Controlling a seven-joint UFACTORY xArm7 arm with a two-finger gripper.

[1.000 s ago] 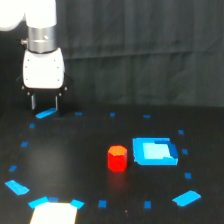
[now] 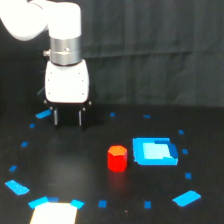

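Observation:
A red block (image 2: 117, 158) with a hexagonal top stands on the dark table, right of centre. Behind and to its right sits a blue-rimmed tray (image 2: 137, 146) with a white inside. My gripper (image 2: 68, 120) points down at the left, behind the red block and well apart from it. Its two dark fingers stand spread, so it is open, and nothing shows between them.
Small blue squares are scattered over the tabletop, and larger blue patches (image 2: 187, 198) lie near its sides. A pale piece (image 2: 53, 214) is cut off by the bottom edge. Bare dark surface lies between gripper and block.
My gripper has moved to the right and somewhat nearer the camera, still open. The red block and the tray have stayed where they were.

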